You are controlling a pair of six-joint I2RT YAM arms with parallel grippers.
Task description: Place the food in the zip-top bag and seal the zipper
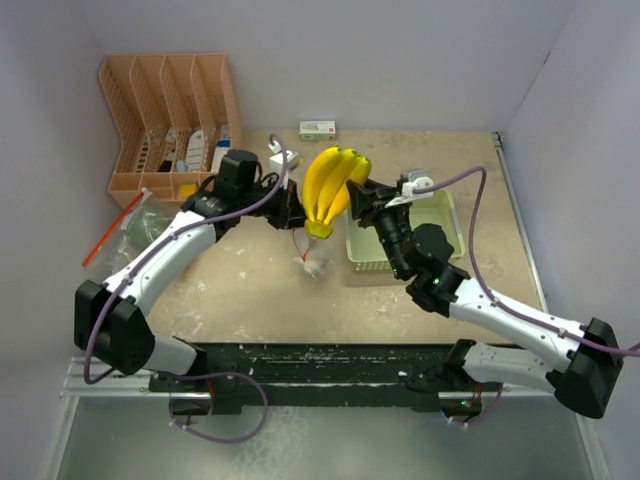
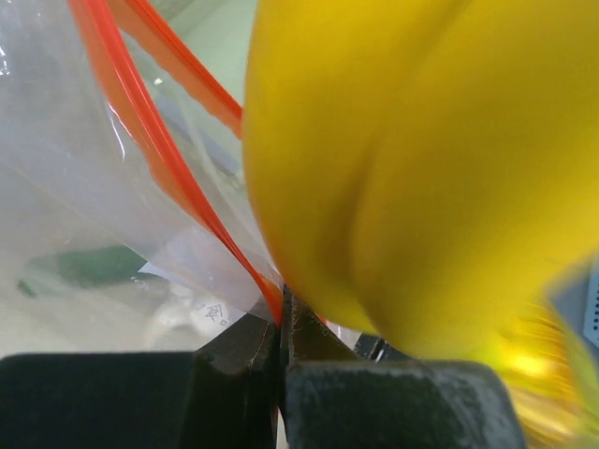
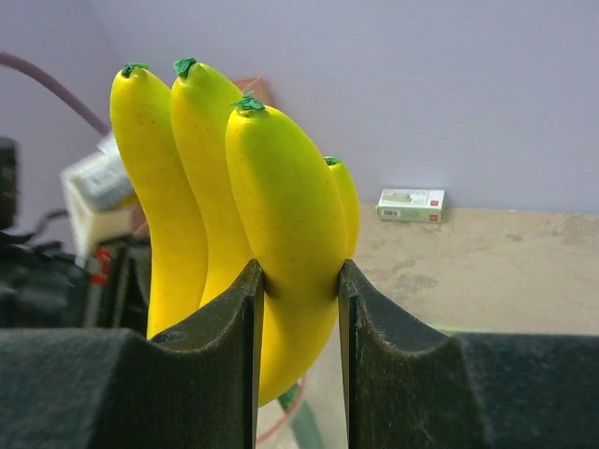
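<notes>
A bunch of yellow bananas (image 1: 330,190) hangs in the air between the arms, tips up. My right gripper (image 1: 362,196) is shut on it; in the right wrist view one banana (image 3: 285,196) fills the gap between the fingertips. My left gripper is shut on the red zip edge of a clear bag (image 2: 112,196). The bag's mouth gapes between its red strips, right beside the bananas, which cover part of it. From above, only the bag's lower part (image 1: 315,263) shows below the bananas, with something pale inside.
A pale green basket (image 1: 435,215) stands under the right arm. An orange divided rack (image 1: 150,110) holds several items at the back left, with another red-edged clear bag (image 1: 130,235) before it. A small box (image 1: 317,130) lies by the back wall. The front table is clear.
</notes>
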